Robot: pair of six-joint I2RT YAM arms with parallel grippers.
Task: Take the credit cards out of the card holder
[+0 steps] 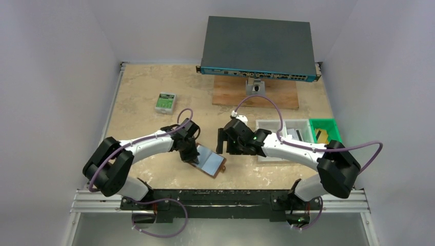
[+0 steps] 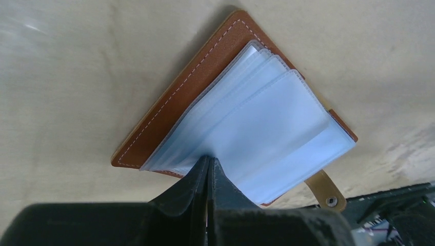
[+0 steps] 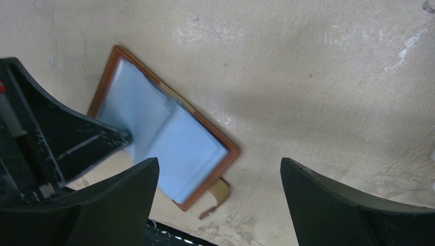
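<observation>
The brown leather card holder (image 1: 211, 164) lies open on the table, its clear bluish sleeves (image 2: 272, 123) fanned, its snap strap (image 2: 323, 189) at one side. My left gripper is shut with its tips pressed at the sleeves; whether any sleeve is between them cannot be told. My right gripper stands open to the right of the holder, above the table, nothing between its fingers. No separate card can be made out.
A green-labelled box (image 1: 165, 102) sits at back left. White compartment trays (image 1: 267, 159) and a green bin (image 1: 333, 130) are at right. A network switch (image 1: 255, 46) stands on a wooden board at back. Table between is clear.
</observation>
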